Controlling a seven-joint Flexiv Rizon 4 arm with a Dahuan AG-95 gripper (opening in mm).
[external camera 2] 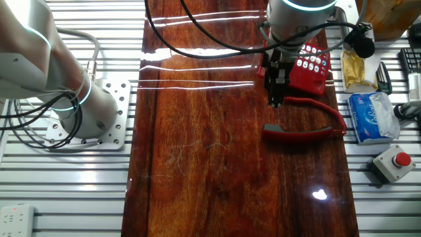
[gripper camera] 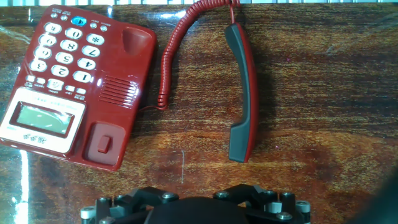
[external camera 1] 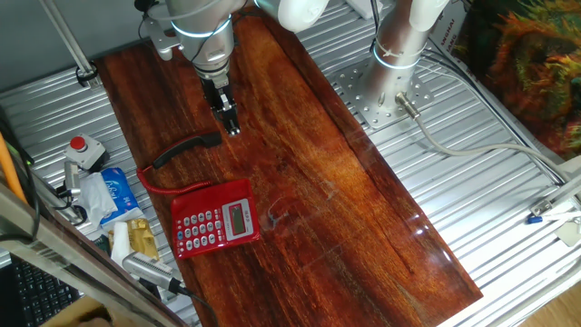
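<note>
A red desk phone (external camera 1: pixel 216 218) lies flat on the brown wooden board, its keypad and small screen face up. Off its cradle, the red and black handset (gripper camera: pixel 244 93) rests on its side on the wood, joined by a coiled red cord (gripper camera: pixel 166 68). My gripper (external camera 1: pixel 231 133) points down over the board, near the free end of the handset and apart from it. In the wrist view the gripper's fingers (gripper camera: pixel 102 210) are spread wide at the bottom edge, so it is open, and nothing shows between them. In exterior view 2 the arm partly covers the phone.
Beyond the board's edge by the phone are a blue and white tissue pack (external camera 2: pixel 373 117), a red-topped button box (external camera 2: pixel 393 163) and a gold packet (external camera 1: pixel 142 238). The arm's base (external camera 1: pixel 381 91) stands on slatted metal across the board. Much of the wood is bare.
</note>
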